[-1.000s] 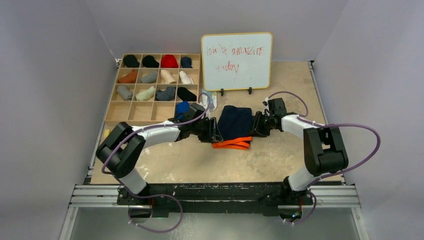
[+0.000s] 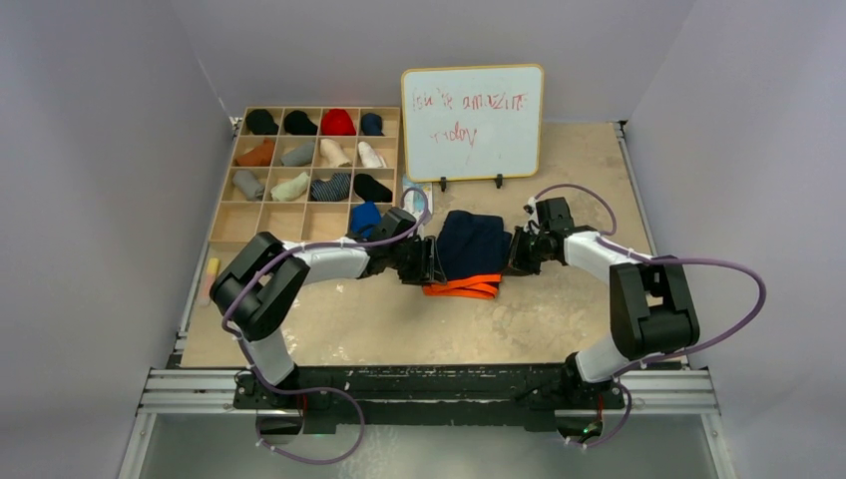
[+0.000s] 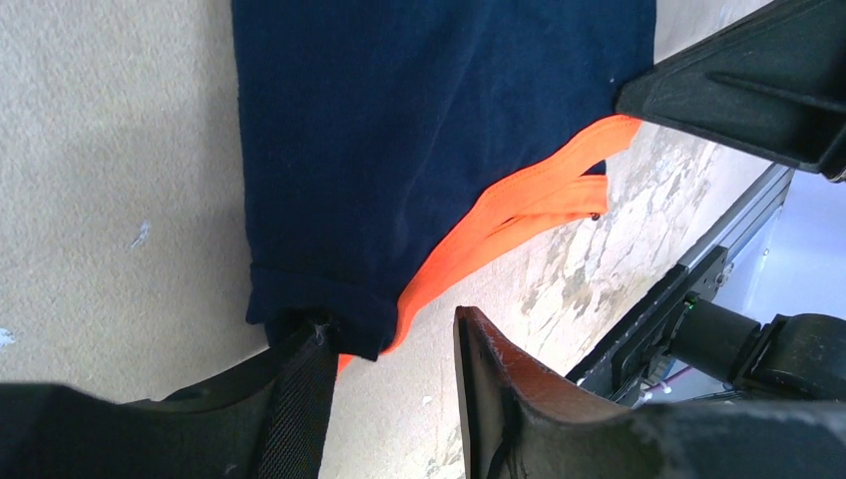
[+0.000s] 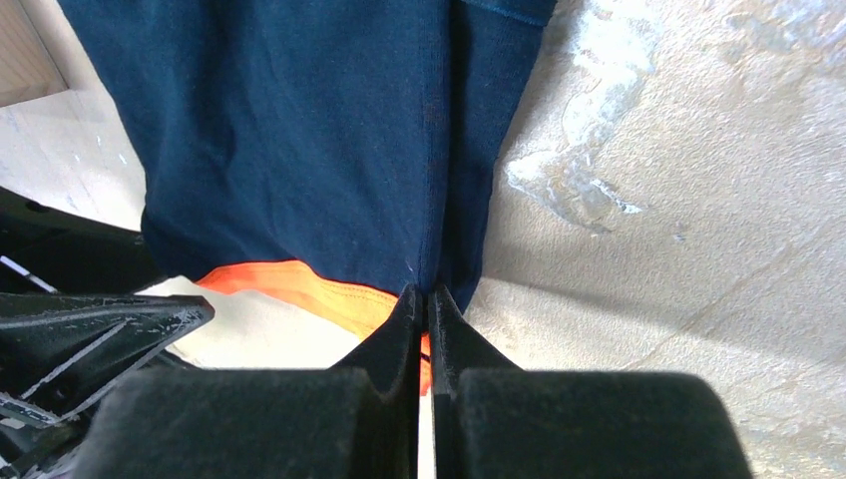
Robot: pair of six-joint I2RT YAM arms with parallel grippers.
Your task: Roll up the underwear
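Navy underwear [image 2: 469,242] with an orange waistband [image 2: 461,287] lies folded flat at the table's middle. At its left lower corner my left gripper [image 2: 429,267] stands open; in the left wrist view its fingertips [image 3: 474,329] flank the edge by the waistband, where the cloth is slightly turned up. On the other side my right gripper [image 2: 515,261] is shut at the cloth's edge. In the right wrist view its tips [image 4: 424,297] meet on a narrow ridge of navy fabric near the band; whether fabric is pinched between them is hard to tell.
A wooden compartment box [image 2: 269,220] of rolled garments fills the back left, with a blue cloth [image 2: 365,215] at its front right. A whiteboard [image 2: 472,125] stands at the back. Bare table [image 2: 469,334] is free in front of the underwear.
The left arm has shifted slightly, its elbow a little to the right, with the gripper still at the cloth's corner. The right arm has moved very slightly; the underwear looks almost unchanged.
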